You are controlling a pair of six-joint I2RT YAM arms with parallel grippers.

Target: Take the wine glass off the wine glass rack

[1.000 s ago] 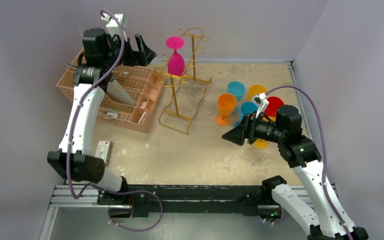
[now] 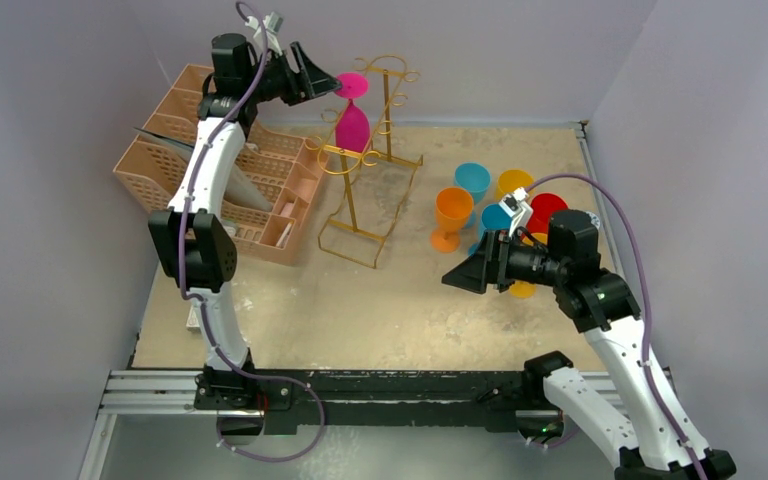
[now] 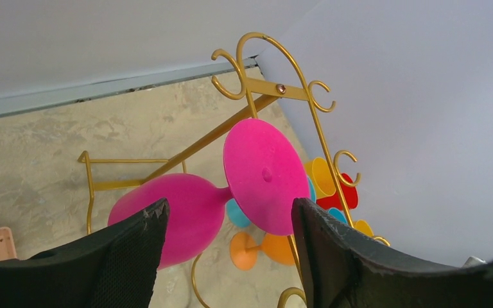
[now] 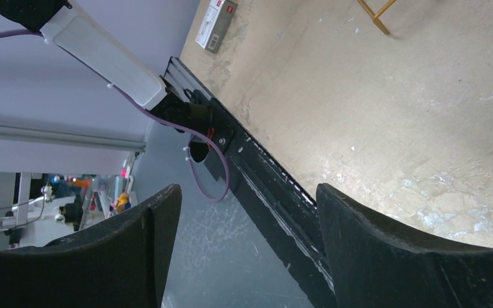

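A pink wine glass (image 2: 353, 128) hangs upside down on the gold wire rack (image 2: 351, 213), its round foot on top. In the left wrist view the foot of the wine glass (image 3: 264, 173) faces the camera and its bowl lies beyond, to the lower left. My left gripper (image 2: 324, 76) is at the left edge of the foot, part open; its fingers (image 3: 142, 240) show on both sides with no grip on the glass. Whether a fingertip touches the foot, I cannot tell. My right gripper (image 2: 464, 273) is open and empty above the table, right of the rack.
An orange goblet (image 2: 453, 210) stands right of the rack, among blue, yellow and red ones near the right arm. A peach basket (image 2: 282, 246) lies under the left arm. The front middle of the table is clear.
My left gripper has moved right and slightly up, from a gap left of the glass to right beside its foot. The glass, rack and right arm look almost unchanged.
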